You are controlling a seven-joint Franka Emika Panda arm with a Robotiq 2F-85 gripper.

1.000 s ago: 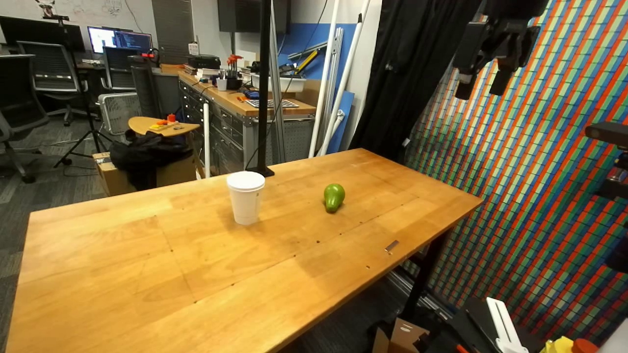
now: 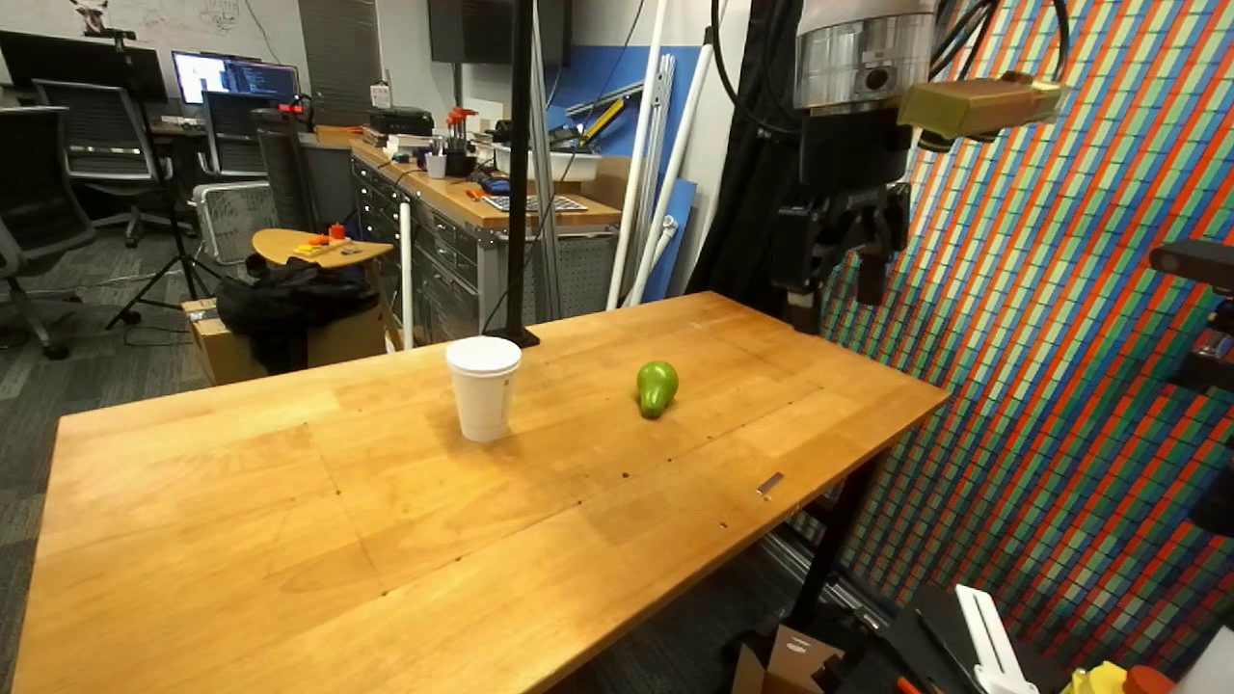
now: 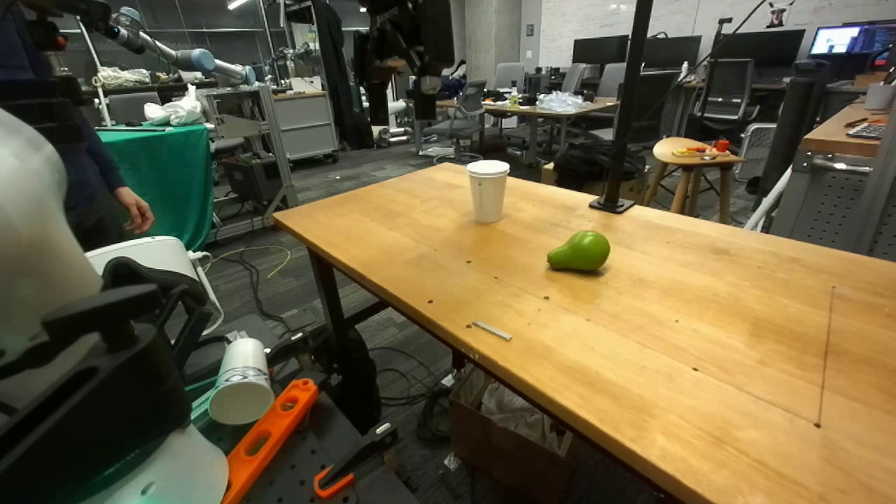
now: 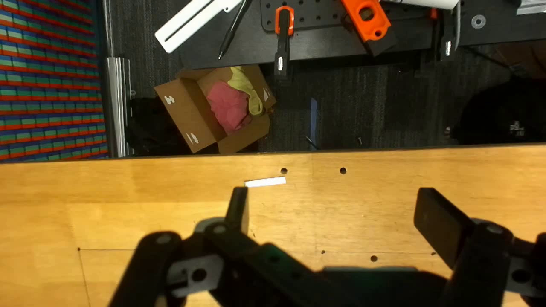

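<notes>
A white lidded paper cup point(image 2: 483, 393) stands upright on the wooden table point(image 2: 289, 497). To its right in exterior view 1 a green pear point(image 2: 657, 387) lies on its side, apart from the cup. Exterior view 2 shows the same cup point(image 3: 488, 194) and pear point(image 3: 581, 251). My gripper point(image 2: 835, 306) hangs in the air, high over the table and clear of both objects. In the wrist view the gripper is open, its fingers wide apart with only bare tabletop seen between them; neither cup nor pear appears there.
A black post point(image 3: 628, 109) rises from the table's far edge, near the cup and pear. A small flat metallic strip point(image 4: 265, 181) lies close to the near edge. Beyond that edge, a cardboard box point(image 4: 199, 110) sits low down. Most of the tabletop is bare.
In exterior view 1 my gripper has come down and to the left from the upper right, bringing more of the arm into view. The cup and pear have not moved.
</notes>
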